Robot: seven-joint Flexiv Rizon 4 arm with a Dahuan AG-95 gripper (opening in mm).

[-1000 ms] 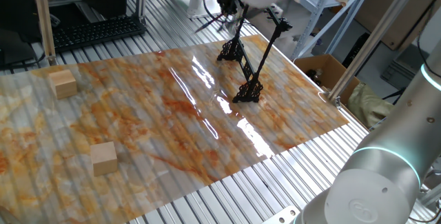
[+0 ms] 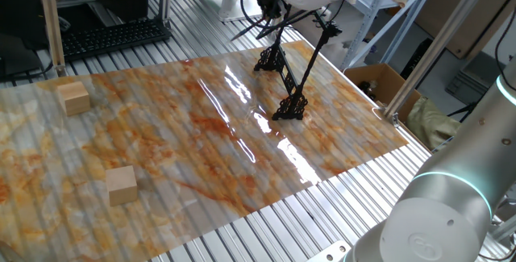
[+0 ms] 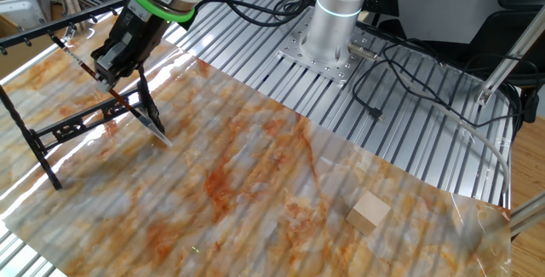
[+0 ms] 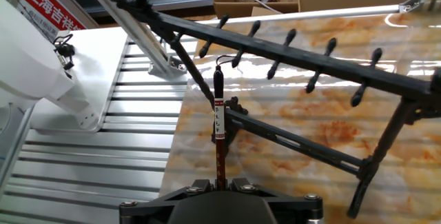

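Observation:
A brush (image 4: 220,124) with a brown handle, a white label and a dark cord loop stands between the fingers of my gripper, which is shut on it. In exterior view 2 the brush (image 3: 125,100) slants down to a pale tip, with my gripper (image 3: 106,71) around its handle. The black rack (image 4: 303,145) has a top bar with several pegs. In the wrist view the loop appears close to one peg (image 4: 238,58); whether it is around that peg I cannot tell. Exterior view 1 shows the rack (image 2: 292,93) upright, my gripper close to its top.
Two wooden blocks, one farther back (image 2: 74,99) and one nearer (image 2: 122,186), lie on the marbled sheet (image 2: 185,145). A keyboard (image 2: 117,38) sits at the back left. An open cardboard box (image 2: 379,85) is beyond the rack. The middle of the sheet is clear.
In exterior view 1 my gripper and arm have shifted slightly to the right, toward the rack's top. The rack and blocks stand where they were.

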